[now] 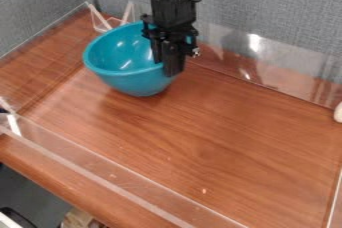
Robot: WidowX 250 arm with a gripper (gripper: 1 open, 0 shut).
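A teal bowl (123,64) sits toward the back left of the wooden table, tilted slightly. My black gripper (171,60) hangs from above at the bowl's right rim and is shut on it. The fingertips partly hide that side of the bowl.
A white wire rack (112,18) stands behind the bowl at the back left. Clear panels edge the table at the back and front. A small white object (337,112) is at the far right edge. The middle and right of the table are otherwise clear.
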